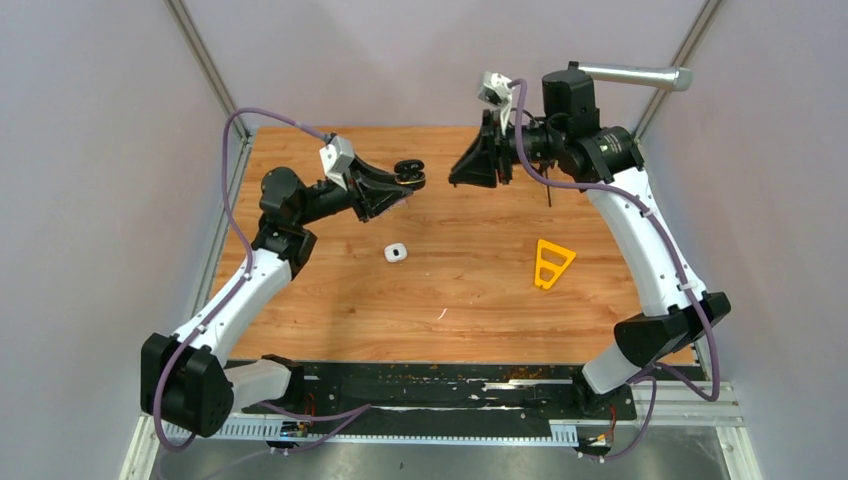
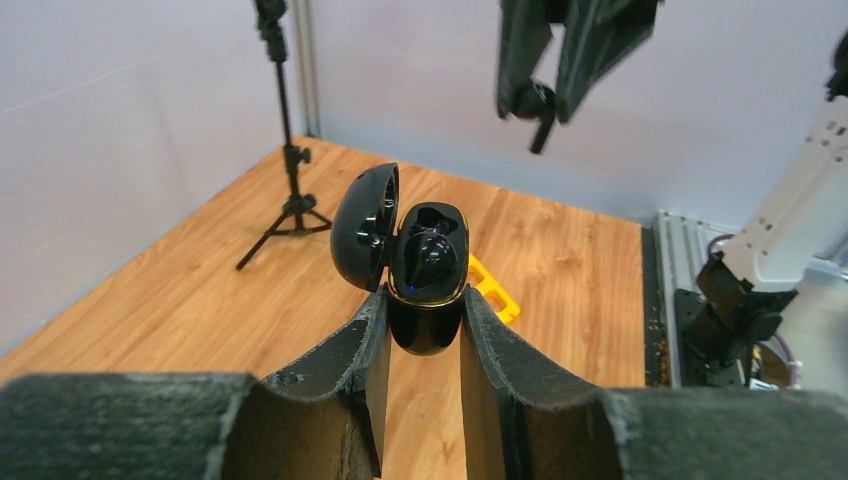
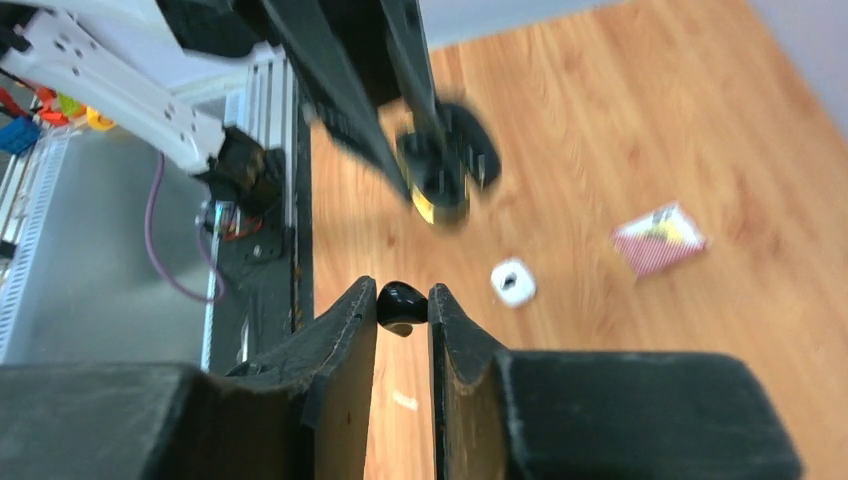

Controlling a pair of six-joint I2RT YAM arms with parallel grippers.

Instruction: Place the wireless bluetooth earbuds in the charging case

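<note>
The black charging case (image 1: 409,172), lid raised, is held upright by my left gripper (image 1: 400,192); in the left wrist view the case (image 2: 426,280) shows a glossy piece in its well. My right gripper (image 1: 455,178) stands apart to the right of it. In the right wrist view a black earbud (image 3: 401,303) sits between that gripper's fingertips; in the left wrist view a dark earbud with a stem (image 2: 535,105) hangs between them. The case appears blurred in the right wrist view.
On the table (image 1: 450,310) lie a small white square (image 1: 395,253), a yellow triangle (image 1: 543,276) and a striped packet (image 3: 650,250) under the left gripper. A black tripod (image 2: 295,200) stands at the back. The front middle is fairly clear.
</note>
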